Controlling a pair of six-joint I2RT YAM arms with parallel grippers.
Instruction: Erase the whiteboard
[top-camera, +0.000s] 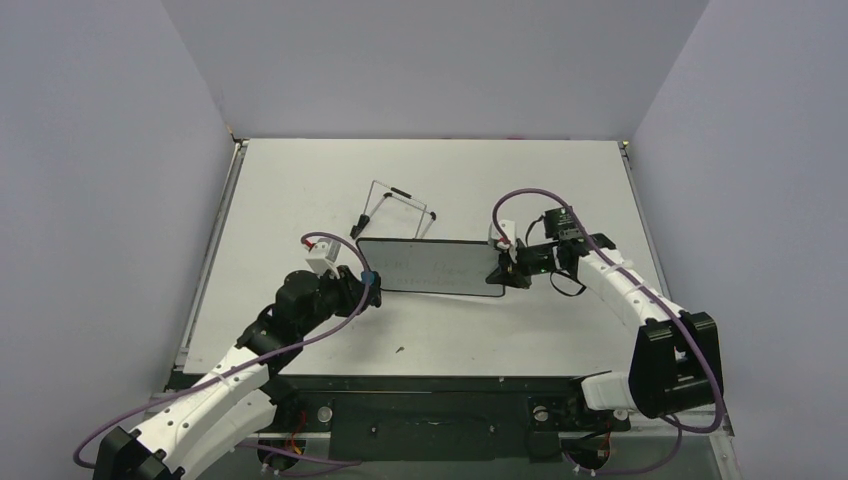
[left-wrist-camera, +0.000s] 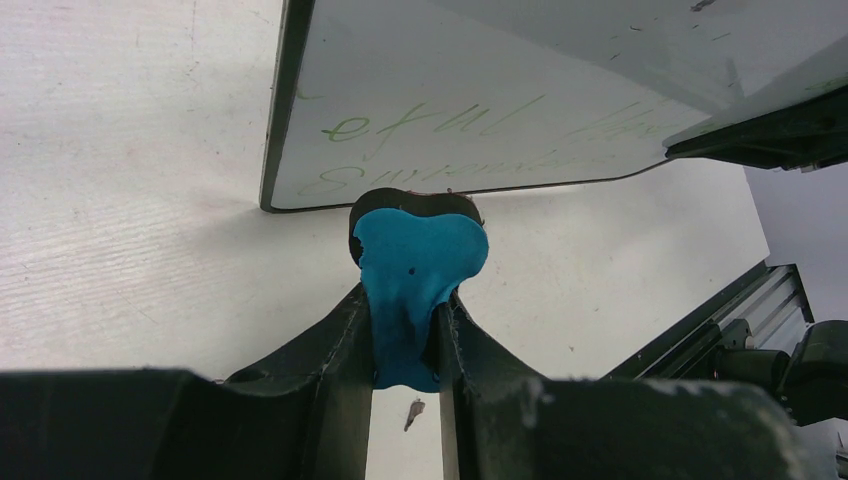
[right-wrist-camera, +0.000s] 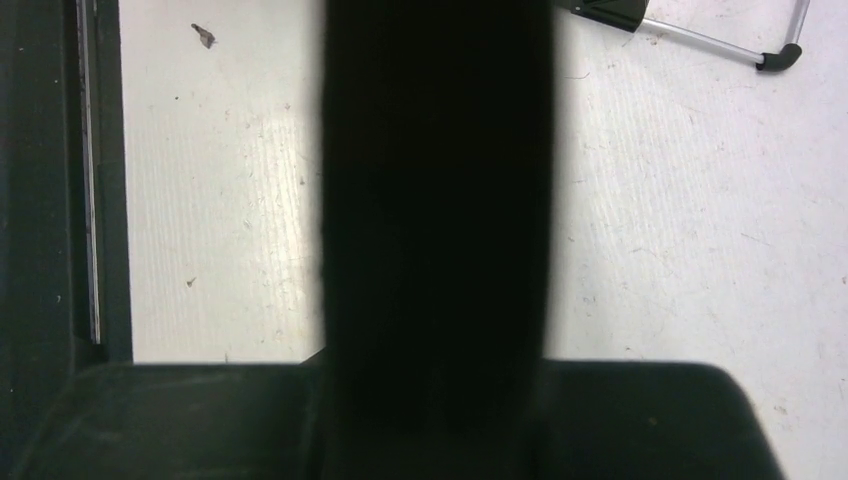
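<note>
The whiteboard (top-camera: 430, 267) is tilted over the middle of the table, its face foreshortened from above. Green handwriting (left-wrist-camera: 420, 120) and small dark marks show on it in the left wrist view. At its right end my right gripper (top-camera: 508, 272) is shut on the board's edge; a blurred dark band, probably the board's edge, fills the middle of the right wrist view. My left gripper is shut on a blue eraser (left-wrist-camera: 420, 250) with a dark pad. The eraser is near the board's lower left corner; whether they touch I cannot tell.
A thin metal stand (top-camera: 408, 201) with black joints lies behind the board. A small dark scrap (top-camera: 400, 349) rests near the front of the table. The back and both sides of the tabletop (top-camera: 300, 180) are otherwise bare.
</note>
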